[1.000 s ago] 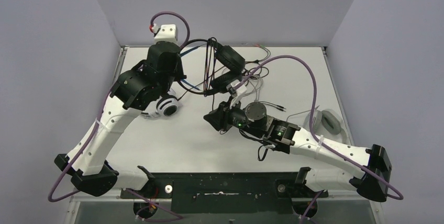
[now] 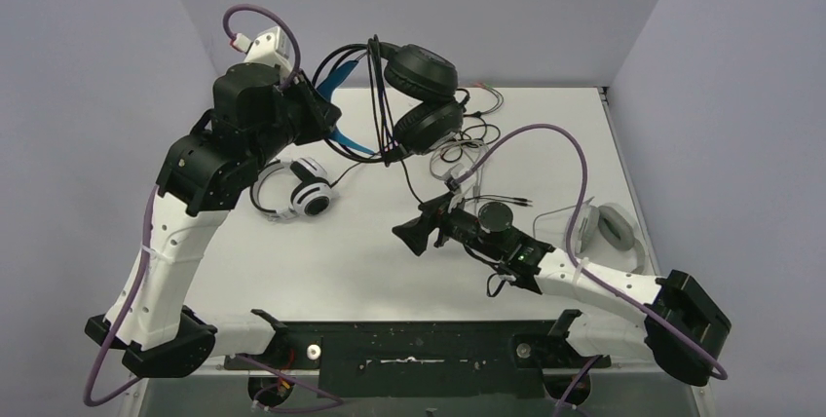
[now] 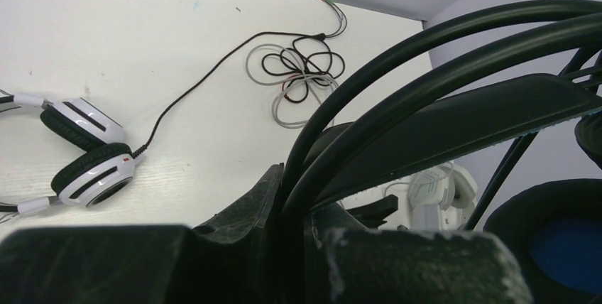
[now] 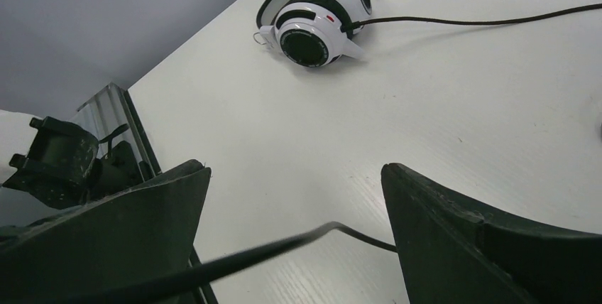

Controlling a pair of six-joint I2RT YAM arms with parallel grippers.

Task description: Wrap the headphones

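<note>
Black headphones (image 2: 429, 130) hang in the air at upper centre, with dark cord (image 2: 378, 105) looped several times across the headband. My left gripper (image 2: 324, 110) is shut on that headband, beside its blue lining; in the left wrist view the black band rises from between the fingers. Lower and to the right, my right gripper (image 2: 419, 229) is open. The headphones' loose cable (image 2: 406, 179) runs down towards it. In the right wrist view, the cable (image 4: 362, 234) passes across the gap between parted fingers, not gripped.
White headphones (image 2: 310, 191) lie on the left of the white table (image 2: 341, 281). Tangled cables (image 2: 463, 149) lie behind, and more white headphones (image 2: 614, 232) sit at the right. The front middle of the table is bare.
The left gripper has carried the headphones up and to the left. The right gripper moved slightly to the right.
</note>
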